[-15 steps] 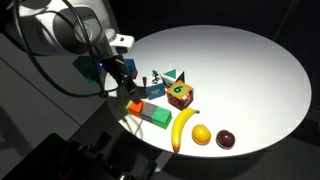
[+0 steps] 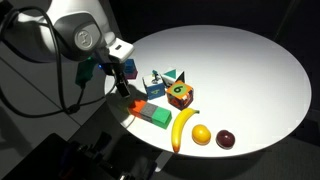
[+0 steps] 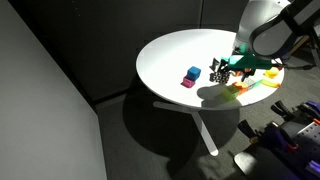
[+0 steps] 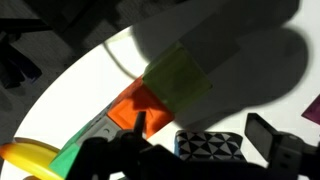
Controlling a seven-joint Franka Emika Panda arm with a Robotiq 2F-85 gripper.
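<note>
My gripper stands open over the near left part of the round white table. In the wrist view its dark fingers [image 4: 132,152] are spread, and a black-and-white patterned block [image 4: 208,146] shows between and below them, with no grip on it. Beside that lies a row of joined-looking blocks: olive-yellow [image 4: 178,78], orange-red [image 4: 140,106], grey [image 4: 103,127] and green [image 2: 161,116]. In exterior view 1 the gripper [image 2: 122,80] is just behind the row's left end.
A banana [image 2: 183,130], an orange [image 2: 201,134] and a dark red fruit [image 2: 226,139] lie to the right of the row. Behind it stand a blue block [image 2: 153,86], an orange patterned cube [image 2: 180,95] and a green-white block [image 2: 173,76]. The table's far right is clear.
The hand has shifted slightly right in exterior view 1, with a blue-and-red block still in view behind it. The blocks and fruit have stayed where they were.
</note>
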